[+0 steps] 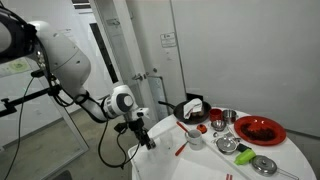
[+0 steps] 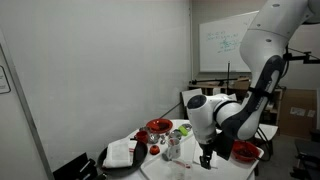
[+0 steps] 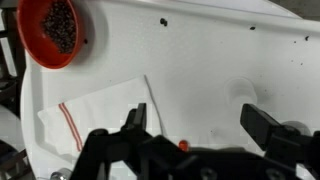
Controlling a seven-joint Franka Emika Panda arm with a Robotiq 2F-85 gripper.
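Note:
My gripper stands open over the white table, its two black fingers well apart with only table surface visible between them. In exterior view 1 it hangs low over the table's left side, with the gripper left of a pale pot. A small clear round object lies near the right finger in the wrist view. Beyond the left finger lies a white cloth with red stripes. A red bowl of dark beans is at the upper left.
A black pan holding a white cloth stands at the back. Farther right are a red dish, a green object and a lidded pan. A red pot stands near the black pan.

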